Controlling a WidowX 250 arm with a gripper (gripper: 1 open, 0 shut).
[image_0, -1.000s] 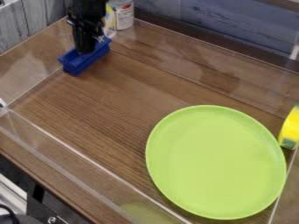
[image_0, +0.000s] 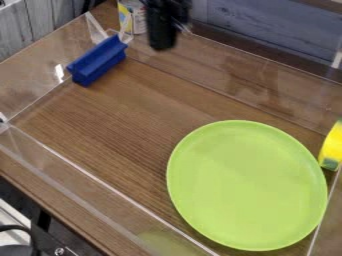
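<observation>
My gripper (image_0: 163, 30) is a dark, blurred shape at the top of the view, right of and above a blue block (image_0: 96, 62); the blur hides how its fingers stand. The block lies on the wooden counter at the upper left, apart from the gripper. A can (image_0: 131, 18) stands behind, partly hidden at the top edge. A large green plate (image_0: 246, 184) lies at the lower right.
A yellow object (image_0: 331, 146) sits at the right edge. The middle of the counter (image_0: 134, 130) is clear. Walls border the back and the upper left.
My gripper has risen from the blue block and moved right, to a place beside and in front of the can. The block stays on the counter.
</observation>
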